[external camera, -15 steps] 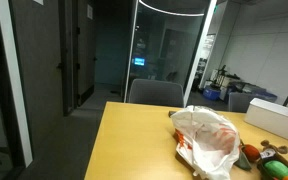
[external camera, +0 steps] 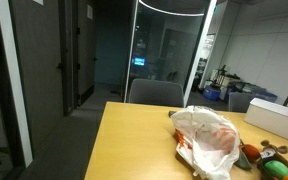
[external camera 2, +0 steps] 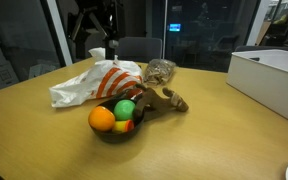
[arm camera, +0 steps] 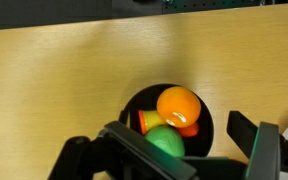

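A black bowl (arm camera: 136, 104) stands on the table, holding an orange ball (arm camera: 179, 106), a green ball (arm camera: 165, 140) and a smaller red and yellow piece (arm camera: 150, 121). Across the lower edge of the wrist view my gripper is open, its dark fingers apart and hiding part of the bowl's near side. Nothing shows held between them. In exterior view 2 the dark arm (external camera 2: 97, 18) reaches in at the top, above a crumpled white and red bag (external camera 2: 94, 84). The bowl (external camera 2: 118, 134) is in front of that bag.
A brown toy-like thing (external camera 2: 174, 101) lies right of the bowl, and a clear bag (external camera 2: 158, 71) sits behind. A white box (external camera 2: 269, 78) stands at the right. The front of the table (external camera 2: 204, 145) is largely clear.
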